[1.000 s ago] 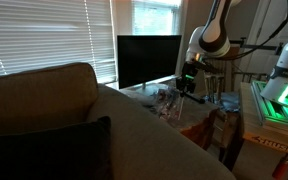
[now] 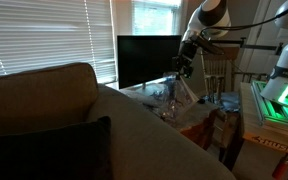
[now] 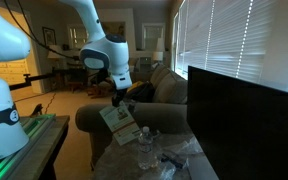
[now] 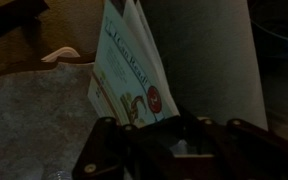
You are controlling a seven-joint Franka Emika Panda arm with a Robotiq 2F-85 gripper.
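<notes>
A thin book (image 4: 134, 72) with a pale cover, a red round mark and the words "I Can Read!" fills the middle of the wrist view. My gripper is shut on one end of it, with the pages slightly fanned. In exterior view 2 the book (image 3: 119, 124) hangs tilted below the gripper (image 3: 122, 99), above the far end of a low table (image 3: 114, 165). From exterior view 1 it shows as a pale slanted sheet (image 2: 186, 91) under the gripper (image 2: 181, 70). The fingertips are dark and hard to make out.
A clear plastic bottle stands on the low table close to the book. A large black television (image 3: 239, 115) is behind them. A brown couch (image 2: 149, 130) runs along one side.
The arm has risen, carrying the book upward. The book has turned from nearly edge-on to showing more of its face in exterior view 1.
</notes>
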